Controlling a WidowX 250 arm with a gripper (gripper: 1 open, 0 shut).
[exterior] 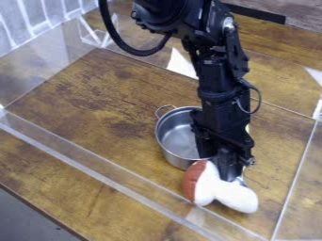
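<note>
The black arm reaches down from the top to the right of centre, its gripper (229,169) low over a white and red-brown plush-like object (231,198) that lies at the front right. A metal pot (175,137) with wire handles stands just behind that object, partly hidden by the arm. The fingertips are dark and overlap the object, so whether they hold it cannot be seen. A pale yellow item behind the arm is mostly hidden.
The wooden table (82,104) is clear on the left. Transparent low walls border the workspace, close in front of and right of the object.
</note>
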